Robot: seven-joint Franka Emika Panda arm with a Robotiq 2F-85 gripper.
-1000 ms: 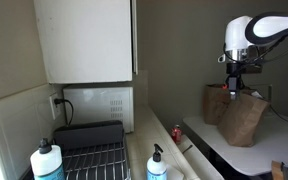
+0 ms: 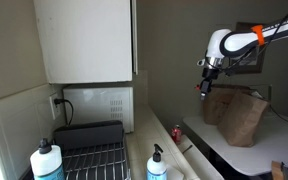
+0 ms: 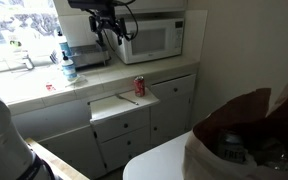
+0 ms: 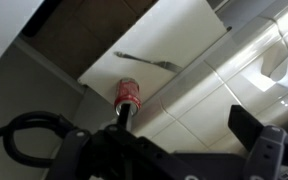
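Note:
My gripper stands open, its dark fingers [image 4: 246, 127] spread wide with no object seen between them. In the wrist view a red can [image 4: 128, 94] shows beyond one finger, which overlaps its lower end. The same can [image 3: 139, 86] stands on the white pulled-out board below the counter in exterior view 2. A thin metal utensil, like a fork [image 4: 149, 63], lies near it on the white board. Brown paper bags [image 2: 242, 119] are on the right, below and beside the arm. In exterior view 2 the gripper is high, in front of the microwave [image 3: 152, 40].
A black dish rack [image 2: 94, 160] and pump bottles [image 2: 156, 166] occupy the near counter. A large open paper bag [image 3: 246, 135] fills the right foreground, with items inside. The white table [image 3: 159, 163] has bare room left of that bag.
The can and bottles look unmoved.

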